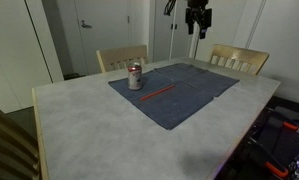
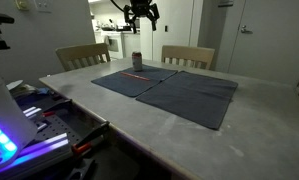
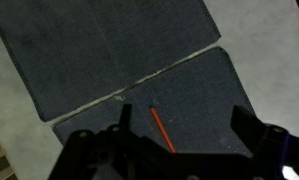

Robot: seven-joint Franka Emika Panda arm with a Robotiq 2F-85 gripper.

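High over the table, my gripper (image 1: pixel 196 33) (image 2: pixel 142 27) hangs open with nothing between its fingers. A thin red stick (image 1: pixel 157 92) (image 2: pixel 136 76) (image 3: pixel 162 129) lies on a dark grey mat (image 1: pixel 184 110) (image 2: pixel 114 85) below. On that same mat stands an upright can (image 1: pixel 135 76) (image 2: pixel 136 57) with a pale body and a reddish-brown top. The can is not visible in the wrist view, where the red stick shows between the dark fingers, well below them.
A second dark mat (image 2: pixel 194 98) (image 3: pixel 99 45) lies alongside the first, with a narrow light gap between. The white table (image 1: pixel 84 130) is bare on one side. Wooden chairs (image 1: pixel 123 58) (image 2: pixel 188 56) stand along its edges.
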